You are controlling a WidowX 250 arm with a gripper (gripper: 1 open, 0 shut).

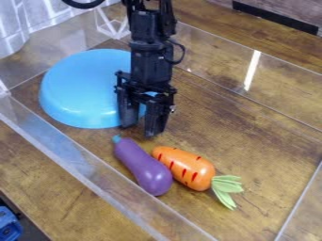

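Observation:
The black gripper hangs low over the wooden floor of a clear-walled bin, in front of the right part of a blue round plate or bowl. Just in front of it lie a purple eggplant and an orange carrot with pale green leaves, side by side. The fingertips are dark and apart, with nothing between them.
Clear bin walls run along the left and front. The wooden floor to the right is bare. A blue object shows outside at the bottom left.

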